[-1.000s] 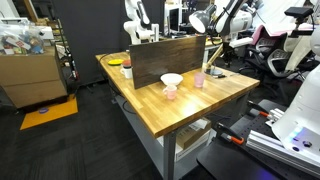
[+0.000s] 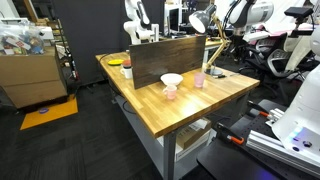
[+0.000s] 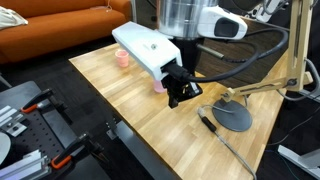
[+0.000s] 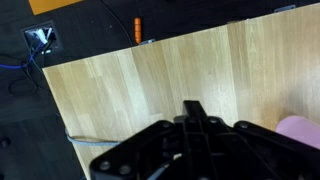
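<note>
In the wrist view my gripper is shut, its dark fingertips close together with nothing visible between them. Bare wooden tabletop (image 4: pixel 150 85) lies beneath it. In exterior view 2 the arm (image 3: pixel 187 40) leans over the table, its dark gripper (image 3: pixel 177 97) pointing down near the lamp's side. A pink cup (image 2: pixel 199 80) stands near the wooden board; a second pink cup (image 2: pixel 170 92) and a pale bowl (image 2: pixel 172 79) sit farther left. Part of a pink thing (image 4: pixel 299 130) enters the wrist view at lower right, apart from the fingers.
An upright dark board (image 2: pixel 170 61) divides the table. A lamp base (image 3: pixel 231 117) and a cabled tool (image 3: pixel 208 122) occupy the table's right side in exterior view 2. Beyond the table edge an orange-handled item (image 4: pixel 137 30) shows. The front tabletop is clear.
In exterior view 1 the arm has moved right, away from the lamp and cups. The cups and bowl stay where they were.
</note>
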